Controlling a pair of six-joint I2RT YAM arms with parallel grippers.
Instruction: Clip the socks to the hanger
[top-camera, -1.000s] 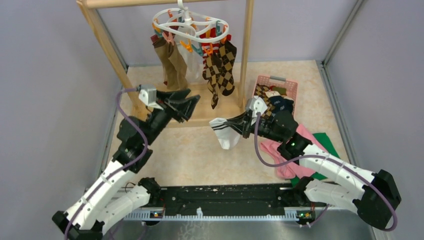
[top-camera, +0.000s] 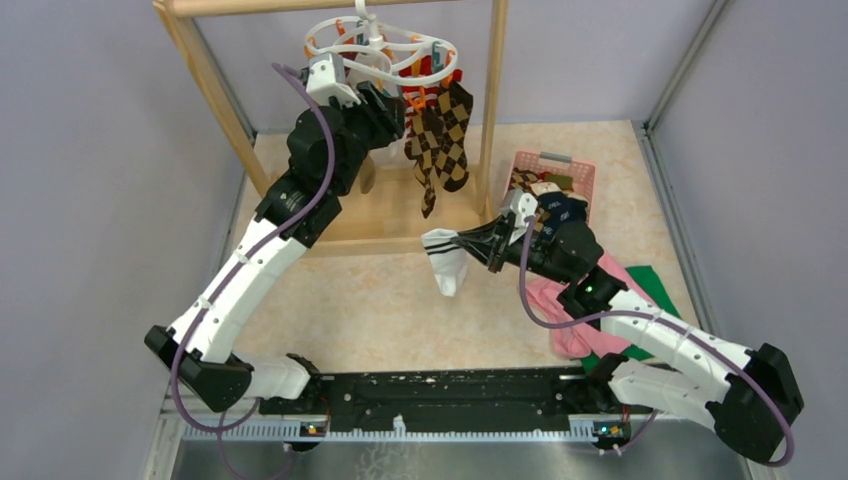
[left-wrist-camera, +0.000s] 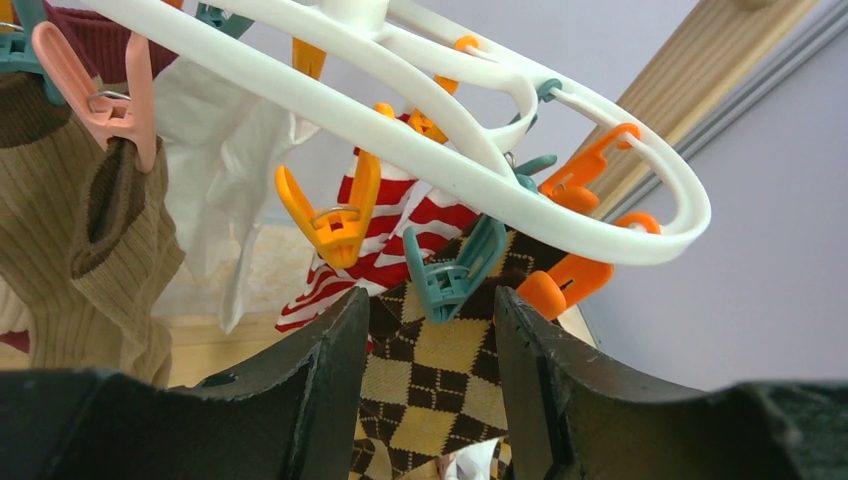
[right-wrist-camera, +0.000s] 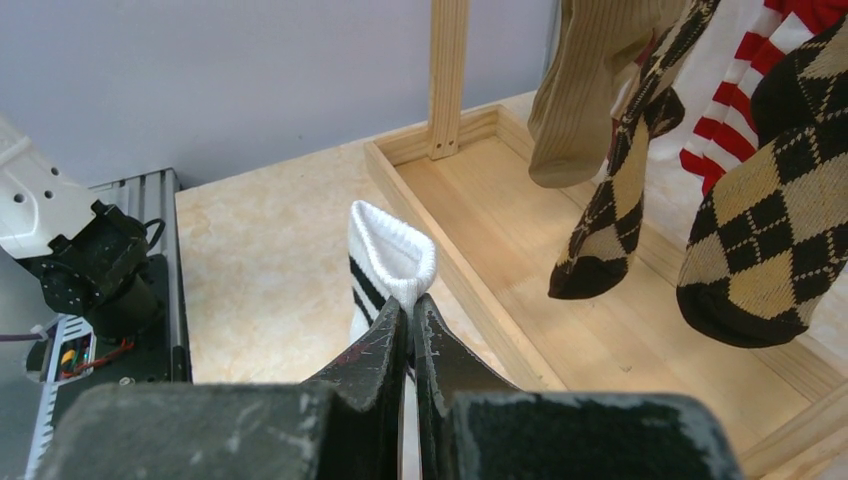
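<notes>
The white hanger (top-camera: 452, 60) hangs from the wooden frame with coloured clips around its ring. My left gripper (top-camera: 398, 112) is raised close to the hanger's front rim. In the left wrist view its fingers (left-wrist-camera: 335, 350) stand apart, with a teal clip (left-wrist-camera: 446, 290) showing in the gap between them and space on both sides. A white sock with black stripes (top-camera: 447, 268) dangles from my right gripper, which is shut on its edge over the bare floor. Checkered socks (top-camera: 455, 135), brown socks (left-wrist-camera: 50, 230) and a red-striped sock (left-wrist-camera: 385, 220) hang on the hanger.
A pink basket (top-camera: 583, 172) with more socks stands at the right, behind the right arm. Pink cloth (top-camera: 570, 335) and green cloth (top-camera: 650, 285) lie beneath that arm. The frame's post (top-camera: 492, 110) rises just right of the hanging socks.
The left gripper has risen and moved toward the hanger, now covering some of its front clips and the brown socks. The right gripper has barely moved; its white sock swings slightly.
</notes>
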